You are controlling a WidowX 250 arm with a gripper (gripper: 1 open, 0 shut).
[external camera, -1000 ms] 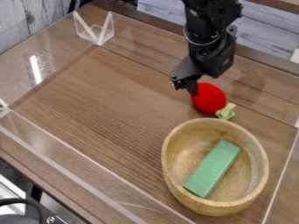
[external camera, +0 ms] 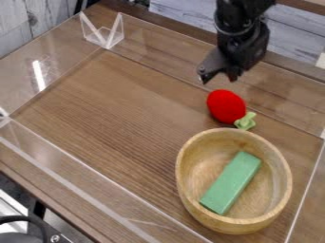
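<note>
The black gripper hangs at the top right of the view, above and slightly behind a red object with a small green part, lying on the wooden table. Whether its fingers are open or shut is hard to tell; nothing is visibly held. A wooden bowl at the front right holds a green block.
A clear wire-like holder stands at the back left. The left and middle of the table are otherwise clear. The table's edge runs along the lower left, with a dark cable beyond it.
The gripper has moved up and back, away from the red object, which stays where it was along with the bowl.
</note>
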